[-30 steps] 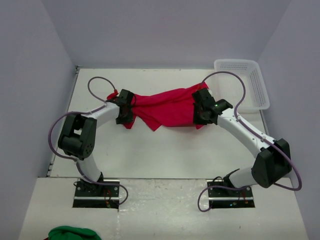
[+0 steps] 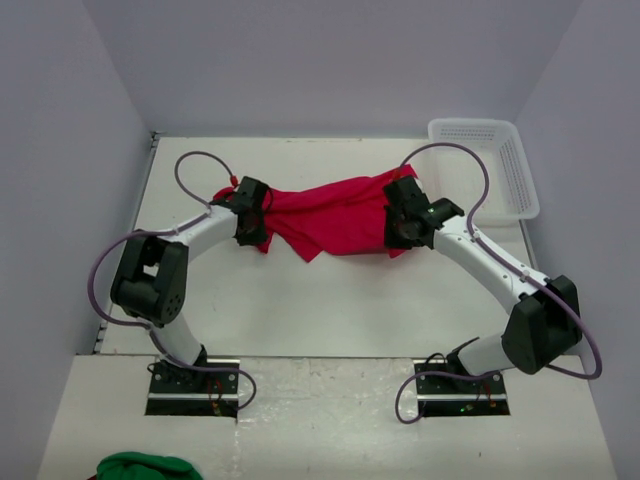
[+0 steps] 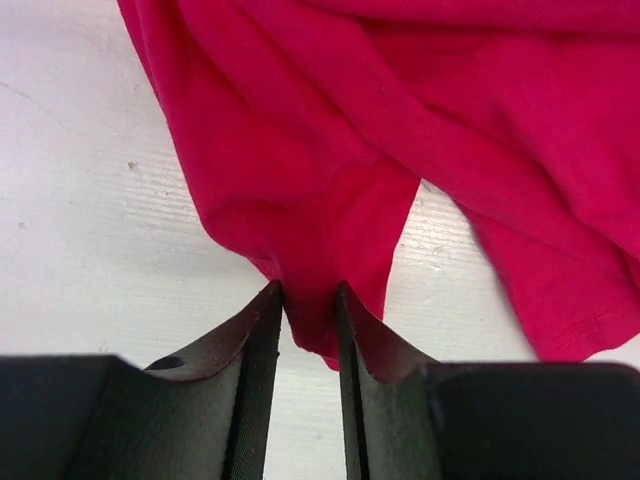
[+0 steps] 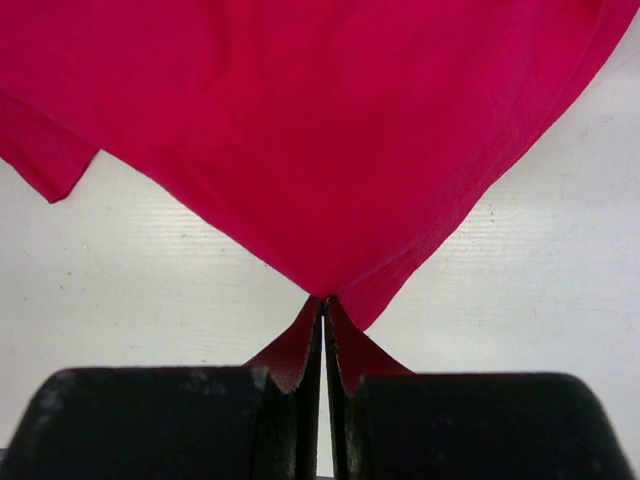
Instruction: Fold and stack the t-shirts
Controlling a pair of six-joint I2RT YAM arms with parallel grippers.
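A crumpled red T-shirt (image 2: 340,220) stretches across the white table in the top view. My left gripper is at its left lower corner, fingers part open with a narrow fold of red cloth between the tips; whether they grip it is unclear. My right gripper is shut at the tip of the right lower corner of the shirt (image 4: 300,160), the cloth edge at its fingertips.
An empty white plastic bin (image 2: 480,170) sits at the back right. A green cloth (image 2: 145,467) lies at the bottom left, off the table. The table's front part (image 2: 300,310) is clear.
My left arm has shifted slightly, its forearm a little to the left in the top view. The right arm and the shirt show little change.
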